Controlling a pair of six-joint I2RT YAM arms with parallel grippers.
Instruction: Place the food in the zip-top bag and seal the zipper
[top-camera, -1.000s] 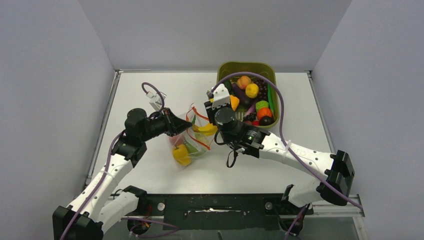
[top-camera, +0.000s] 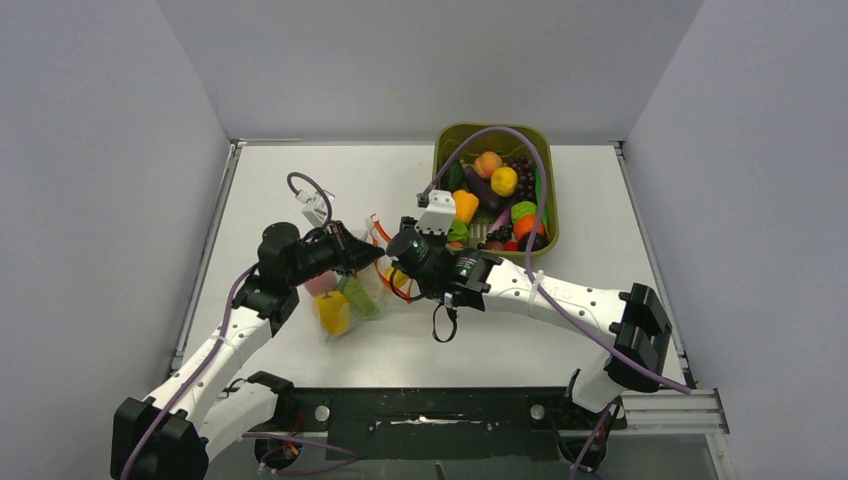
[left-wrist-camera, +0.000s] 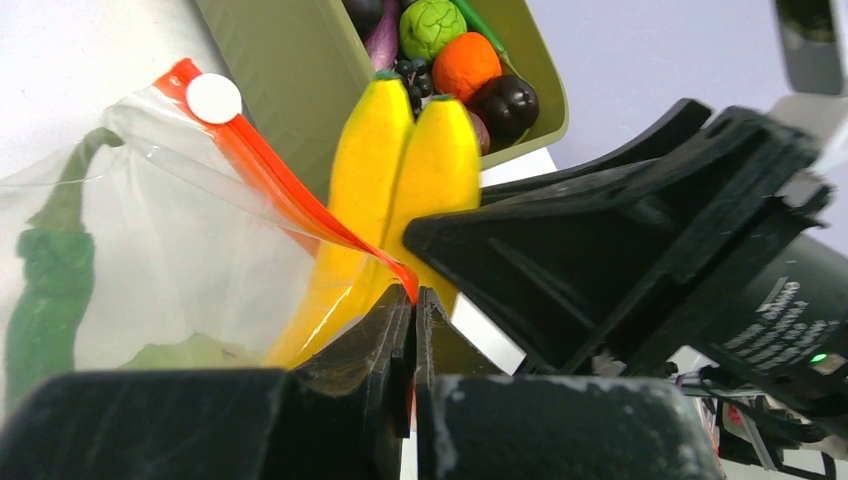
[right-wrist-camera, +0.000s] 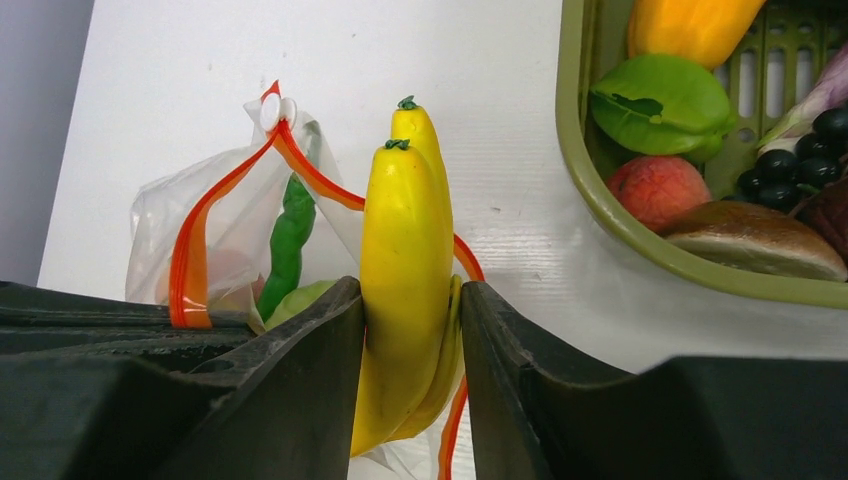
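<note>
The clear zip top bag (top-camera: 365, 296) has two orange zipper strips (left-wrist-camera: 265, 165) and a white slider (left-wrist-camera: 213, 98). Through its film I see a yellow pepper (top-camera: 333, 312), a green pepper (right-wrist-camera: 291, 235) and other food. My left gripper is shut on the bag's edge at one orange strip. Between the fingers of my right gripper is a pair of yellow bananas (right-wrist-camera: 405, 235), tips up. Their lower ends reach into the bag's mouth, between the two orange strips. From above, the right gripper (top-camera: 392, 262) hides most of the bananas.
An olive-green basket (top-camera: 555, 228) full of toy food stands at the back right, just beyond the right gripper. Bare white table (top-camera: 520, 335) lies in front of it. The two grippers are very close together.
My right gripper has moved left with the bananas, toward the left gripper and over the bag's mouth. The bag's body and the yellow pepper have shifted left. The left arm has barely moved.
</note>
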